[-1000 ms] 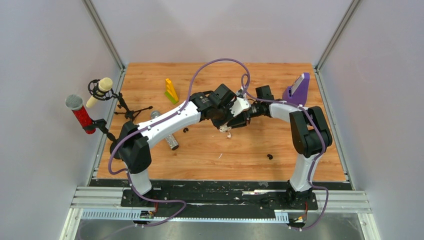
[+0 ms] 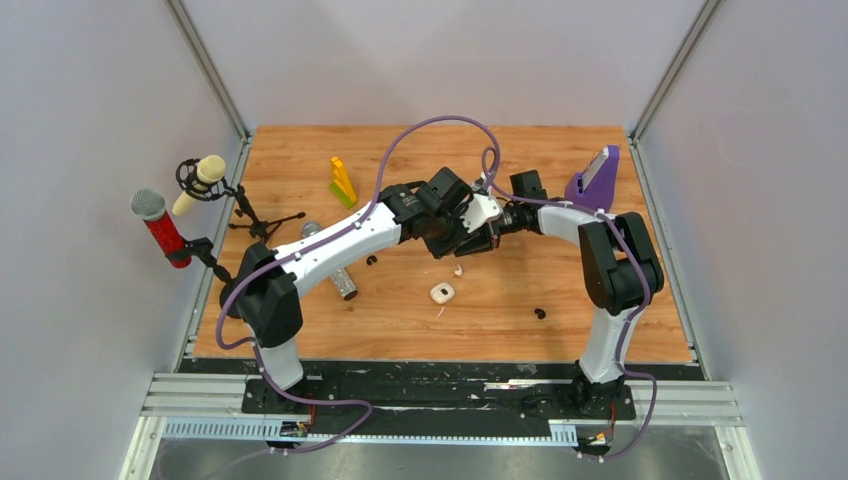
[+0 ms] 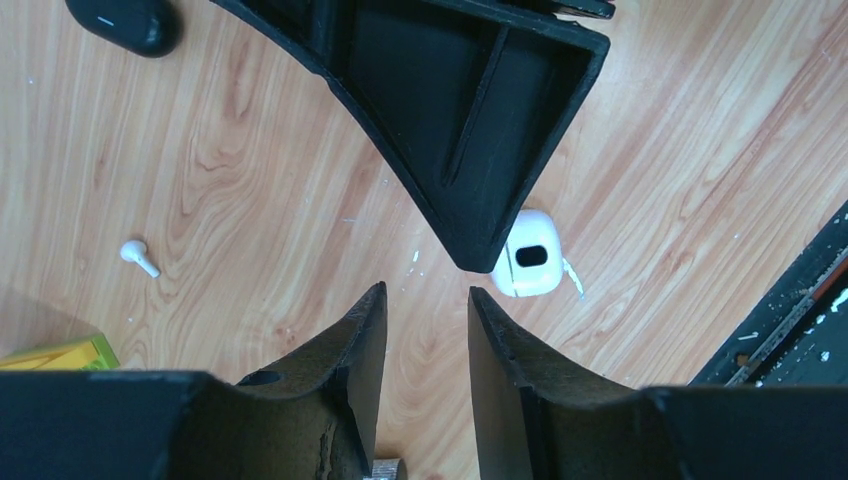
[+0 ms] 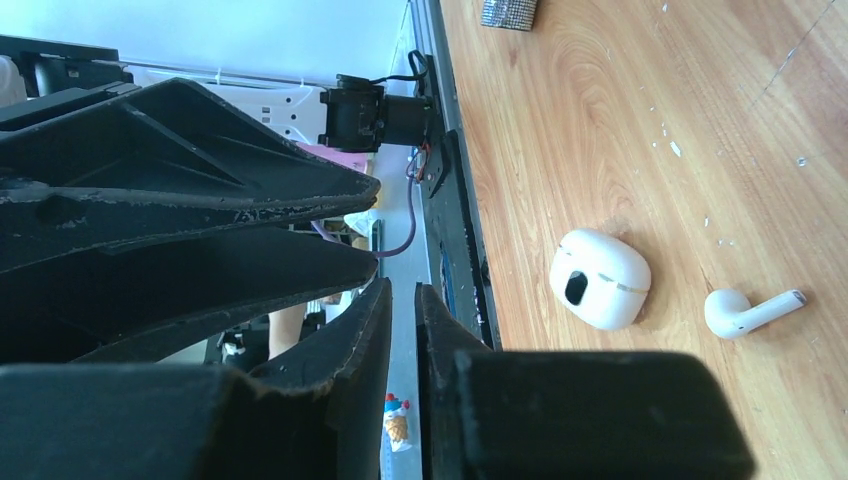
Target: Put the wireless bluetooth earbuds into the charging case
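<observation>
The white charging case [image 2: 442,292] lies on the wood below both grippers; in the left wrist view it [image 3: 536,275] is partly behind black gripper plastic, and in the right wrist view [image 4: 610,280] it is fully visible. A white earbud [image 2: 458,270] lies near it, also seen in the right wrist view as an earbud [image 4: 730,314]. An earbud [image 3: 134,251] shows in the left wrist view. My left gripper is part open, with nothing visible between its fingertips. My right gripper has its fingertips close together; I cannot tell what is between them. Both hover close together mid-table.
Microphones on stands [image 2: 165,235] stand at the left, a silver cylinder [image 2: 346,282] and yellow-green object [image 2: 341,180] lie left of centre, a purple holder [image 2: 595,180] stands back right.
The charging case has left the spot between the grippers and now lies lower on the table, toward the front. Both arms look nearly still.
</observation>
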